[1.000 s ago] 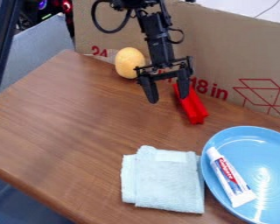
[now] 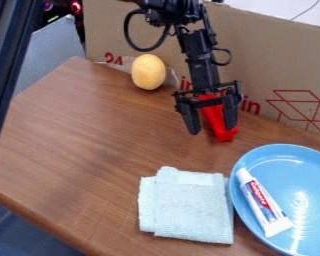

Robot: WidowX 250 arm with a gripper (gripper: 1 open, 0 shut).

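My black gripper [image 2: 211, 117] is low over a red object [image 2: 219, 126] near the back of the wooden table, its fingers apart on either side of that object. Whether the fingers touch it is not clear. A yellow oval object [image 2: 148, 72] stands behind and left of the gripper.
A blue plate [image 2: 300, 185] with a toothpaste tube [image 2: 262, 203] lies at the right, beside a folded pale cloth [image 2: 186, 205] at the front. A cardboard panel [image 2: 290, 80] runs along the back. The table's left part [image 2: 63, 140] is clear.
The gripper has moved right since about a second ago, from beside the red object to over it. More of the yellow object now shows.
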